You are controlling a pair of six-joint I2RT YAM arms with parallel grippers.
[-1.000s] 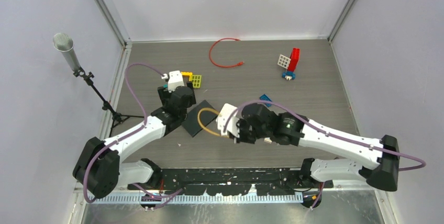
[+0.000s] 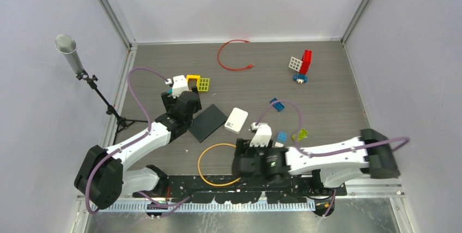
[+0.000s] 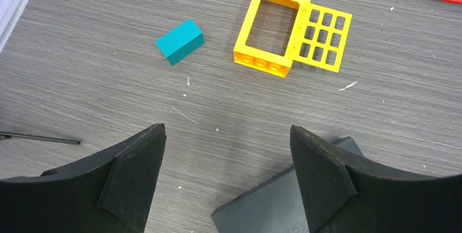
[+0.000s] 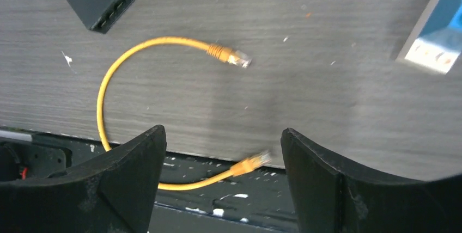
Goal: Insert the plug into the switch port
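The yellow cable (image 4: 101,101) lies loose in a curve left of my right gripper, which is open and empty. Its upper plug (image 4: 223,54) rests on the grey table, pointing right. The lower plug (image 4: 250,164) lies at the dark front strip, between the spread fingertips in the image but below them. The switch is a flat black box (image 2: 207,123) left of the white box; a row of ports (image 4: 126,1) shows along its side. My left gripper stands open with nothing held, partly above the switch (image 3: 272,206).
A white box (image 2: 236,120) sits right of the switch. Yellow brick frame (image 3: 272,26) and teal block (image 3: 181,41) lie under the left arm. A red cable (image 2: 220,56) is at the back. Blue bricks (image 2: 277,105) lie near the right arm. The back middle has the red cable on it.
My right gripper has turned and moved toward the front. The yellow cable, earlier held by one plug above the switch, now lies near the front edge. The left arm shifted slightly.
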